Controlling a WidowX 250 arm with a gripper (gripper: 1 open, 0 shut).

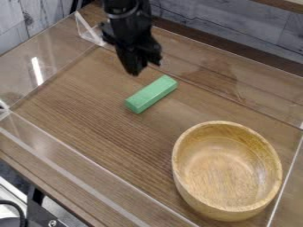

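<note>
A black robot arm with its gripper (144, 47) hangs at the top centre, above and behind a green rectangular block (151, 94) lying flat on the wooden surface. The gripper is apart from the block. Its fingertips are small and dark, and whether they are open or shut is hard to make out.
A large empty tan bowl (226, 168) sits at the lower right. The wooden table (83, 124) is clear on the left and around the block. Cables and edges run along the left side and bottom left corner.
</note>
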